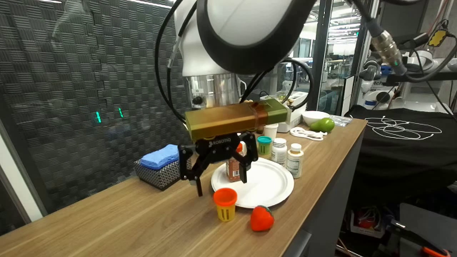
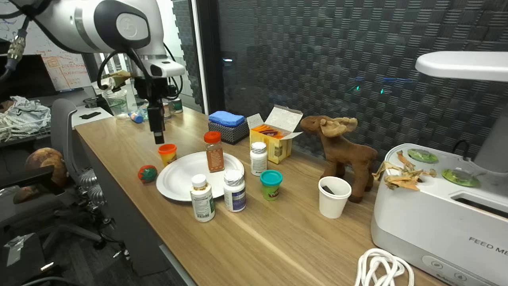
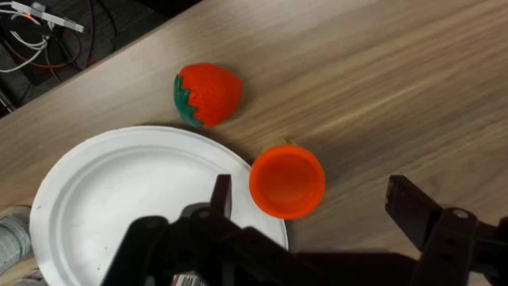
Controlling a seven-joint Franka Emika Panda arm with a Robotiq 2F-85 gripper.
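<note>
My gripper (image 1: pixel 221 188) is open and empty, its fingers pointing down above the counter. Below it stands an upright yellow tub with an orange lid (image 1: pixel 225 203), close by the rim of a white plate (image 1: pixel 274 195). In the wrist view the orange lid (image 3: pixel 287 182) appears between the two spread fingers, nearer the left one, with a gap on both sides. A red toy strawberry (image 3: pixel 212 95) lies beside the tub, off the plate. On the plate an orange-capped spice bottle (image 2: pixel 214 155) stands upright; my gripper partly covers it in exterior view 1.
Pill bottles (image 2: pixel 203 202) and a teal-lidded tub (image 2: pixel 271 183) stand around the plate. A yellow box (image 2: pixel 278 145), a toy moose (image 2: pixel 343 147) and a paper cup (image 2: pixel 333 202) are farther along. A blue cloth (image 1: pixel 160 157) tops a dark box. Bare counter lies left of the orange-lidded tub.
</note>
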